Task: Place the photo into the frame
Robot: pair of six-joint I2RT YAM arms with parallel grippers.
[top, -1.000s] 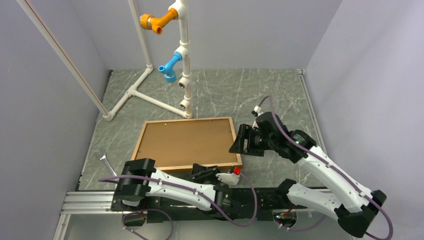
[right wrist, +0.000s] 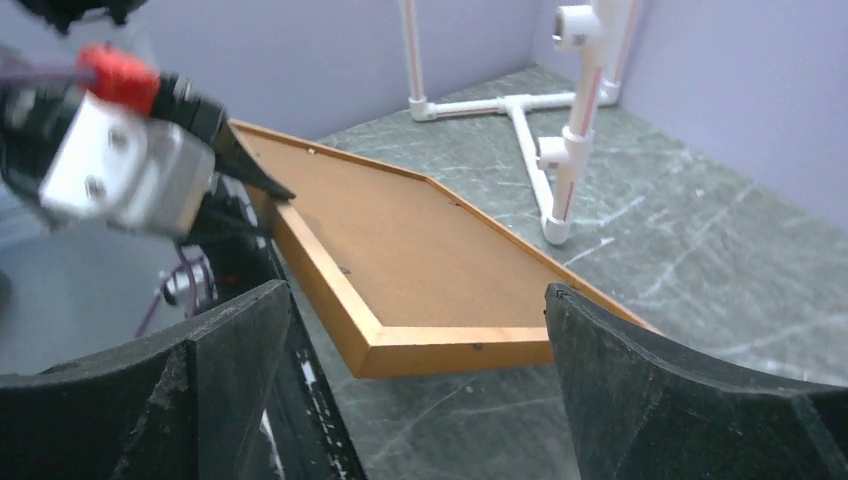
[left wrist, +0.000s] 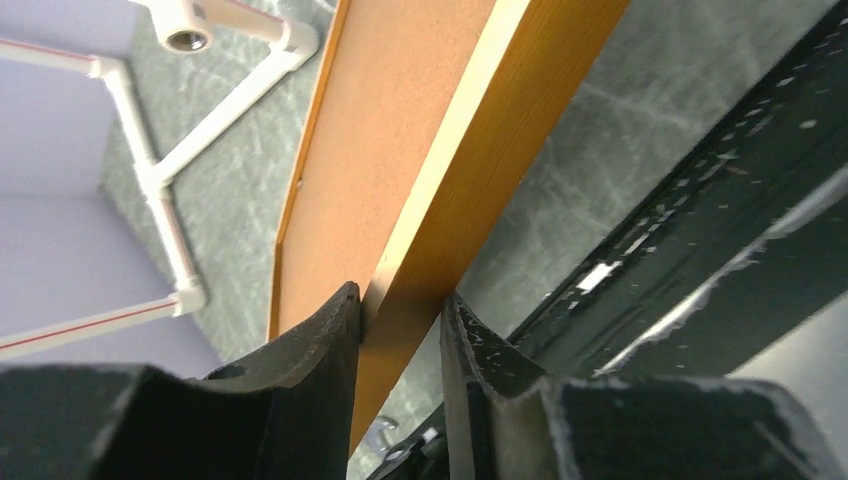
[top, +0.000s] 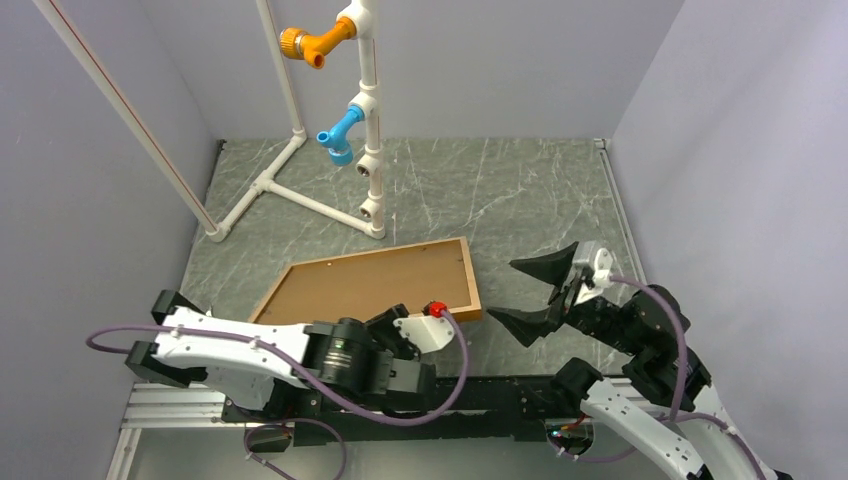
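The picture frame [top: 365, 275], with its brown back panel facing up and a light wooden rim, lies at a slant left of centre. In the left wrist view my left gripper has one finger on each side of the frame's near wooden edge [left wrist: 475, 170], both touching it. In the right wrist view the frame's near corner [right wrist: 372, 345] looks raised off the table. Off the frame's right side, my right gripper [top: 503, 288] stands wide open with nothing between its fingers. No photo can be seen in any view.
A white pipe stand [top: 320, 207] rises behind the frame, bearing a blue fitting [top: 341, 136] and an orange one [top: 318, 44]. The grey marbled table [top: 520, 190] is clear at the back right. A dark rail [top: 490, 395] runs along the front edge.
The frame has turned and tilted, its left end shifting toward the front. My left arm has moved left along with it. My right gripper has opened and backed off to the right.
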